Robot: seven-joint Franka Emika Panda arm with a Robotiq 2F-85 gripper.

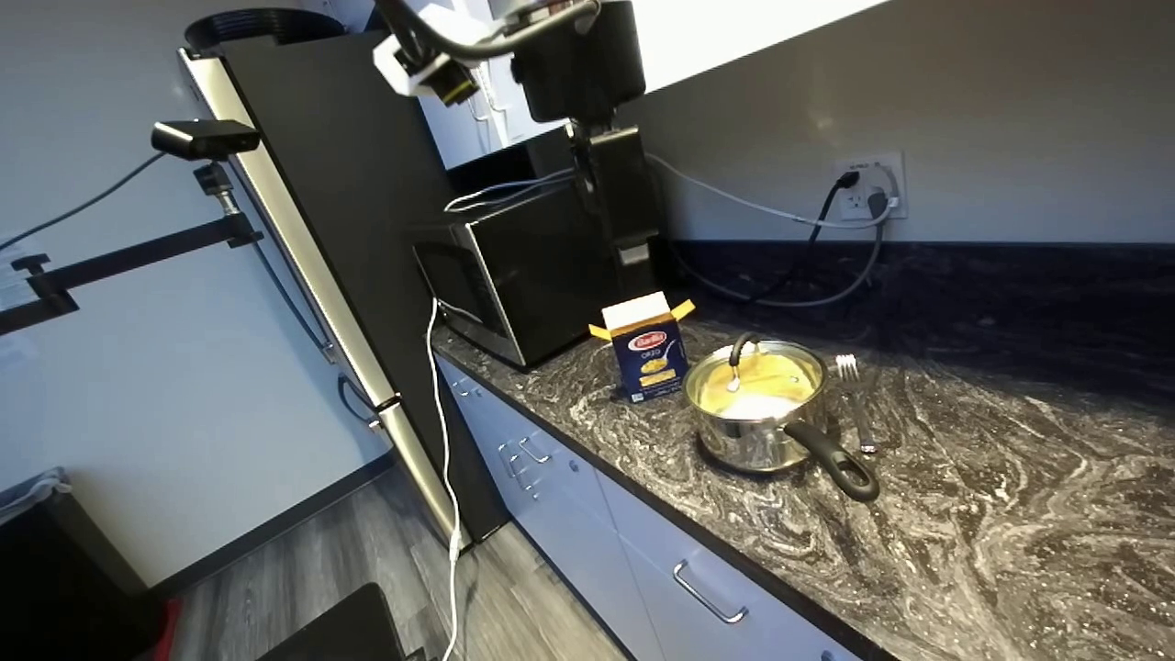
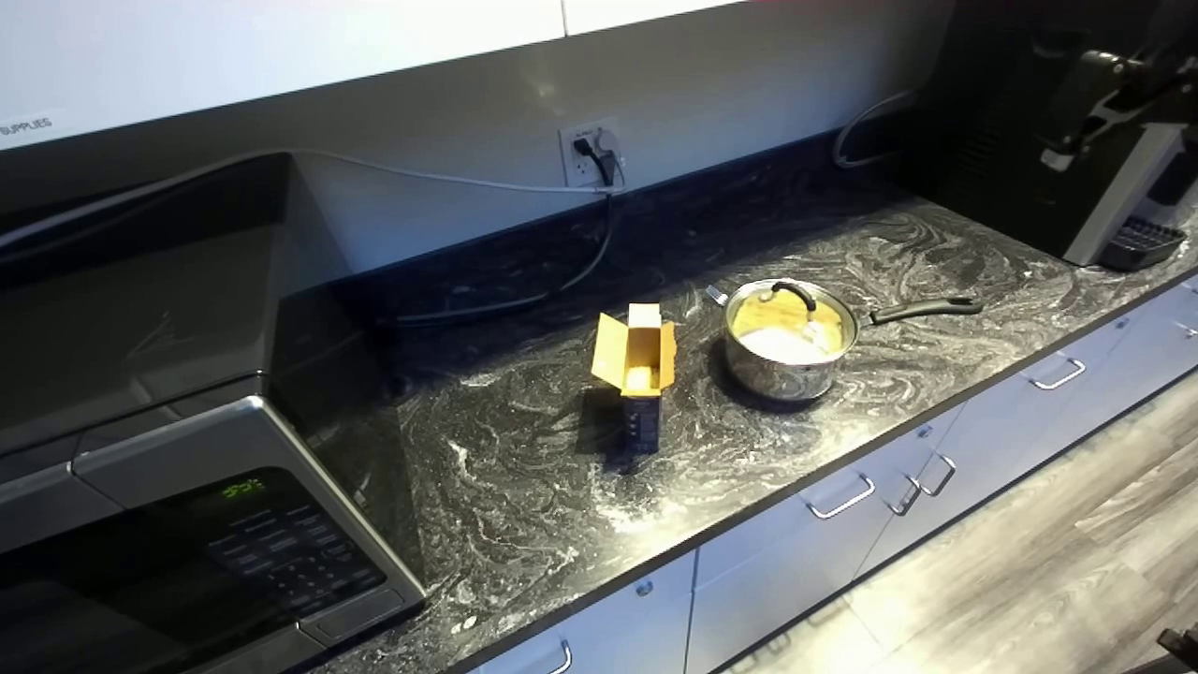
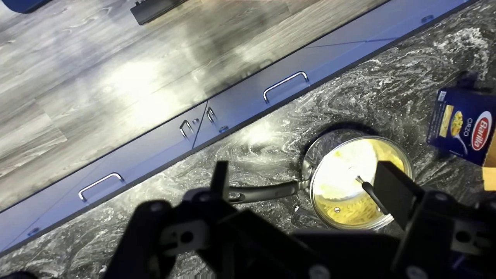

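Observation:
A steel saucepan with a black handle rests on the counter. Its glass lid is on, and yellow contents show through it. To its left in the first exterior view stands a blue Barilla orzo box, upright with its top flaps open. A fork lies on the pan's other side, partly hidden by it in the second exterior view. Raised above the counter, my gripper is open, its fingers wide apart and nothing held between them. The second exterior view shows the gripper at its upper right edge.
A black microwave occupies the counter's end beyond the box. Cables run along the wall to an outlet. A dark machine stands at the opposite end. Bare counter extends to the pan's right in the first exterior view.

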